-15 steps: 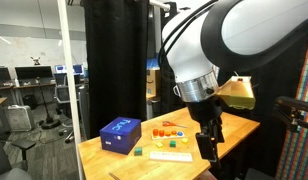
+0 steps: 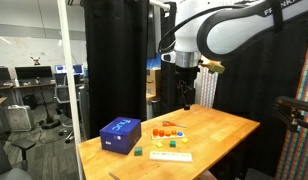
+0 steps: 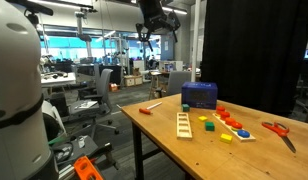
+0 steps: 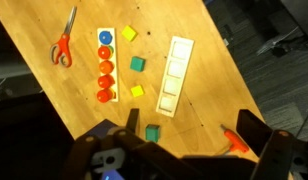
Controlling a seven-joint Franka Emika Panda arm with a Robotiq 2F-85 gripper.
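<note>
High above the table, my gripper (image 2: 187, 98) is open with nothing between its fingers. Below it in the wrist view lies an empty pale tray (image 4: 174, 76) with several compartments. Left of that, a narrow tray (image 4: 115, 62) carries several red round pieces (image 4: 105, 68) and a blue one (image 4: 105, 37). Two green blocks, one between the trays (image 4: 137, 64) and one lower down (image 4: 152, 133), rest on the wood. Two yellow blocks, an upper one (image 4: 129, 32) and a lower one (image 4: 137, 91), lie near them.
A dark blue box (image 2: 121, 134) stands at one side of the wooden table (image 2: 219, 125). Orange-handled scissors (image 4: 63, 48) lie beyond the filled tray. Another red-handled tool (image 4: 234, 141) lies near the table's edge. Bare wood surrounds the empty tray.
The tabletop objects stay put.
</note>
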